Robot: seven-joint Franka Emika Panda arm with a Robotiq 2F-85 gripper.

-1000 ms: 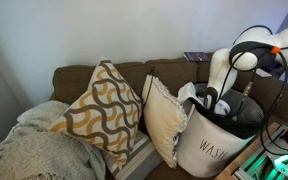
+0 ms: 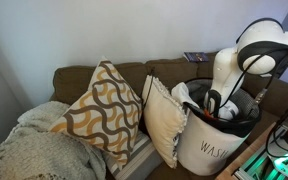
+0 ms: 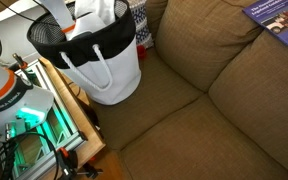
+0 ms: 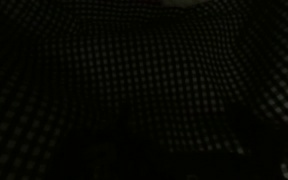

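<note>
The white laundry basket (image 2: 206,150), lettered "WASH" and topped with black mesh, stands on the couch in front of the arm. From above, the white robot arm (image 2: 246,55) reaches down into it. My gripper is inside the basket, hidden by its rim in both exterior views. Very dark mesh lining (image 4: 144,80) fills the wrist view, and the fingers cannot be made out against it. A white cloth (image 2: 187,97) hangs at the basket's left rim; in the second exterior view white material (image 3: 92,14) shows at the basket's mouth.
A cream pillow (image 2: 164,120) leans close to the basket's left side, with a patterned pillow (image 2: 102,112) beyond it. A knitted blanket (image 2: 44,155) lies at far left. One magazine (image 3: 281,18) rests on the couch back. The brown seat (image 3: 194,135) is clear.
The arm has shifted slightly to the right and still reaches into the basket. The basket has tilted a little, its lettering now standing more upright. The pillows and blanket have stayed put.
</note>
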